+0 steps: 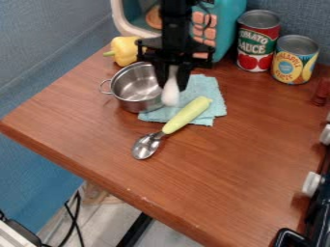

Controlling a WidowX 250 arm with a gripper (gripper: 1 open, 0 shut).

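Observation:
My black gripper (pixel 171 69) hangs at the top centre, with a white elongated object (pixel 171 90) at its tip, held over a blue cloth (pixel 206 96). A steel pot (pixel 134 94) stands just left of it. A spoon with a pale yellow handle (pixel 187 115) lies across the cloth, its bowl on the wooden table.
A tomato can (pixel 257 43) and a second can (pixel 294 62) stand at the back right, near a teal-and-pink toy kitchen (pixel 223 24). A yellow object (pixel 123 52) is at the back left. A black appliance (pixel 307 212) is at the right edge. The front table is clear.

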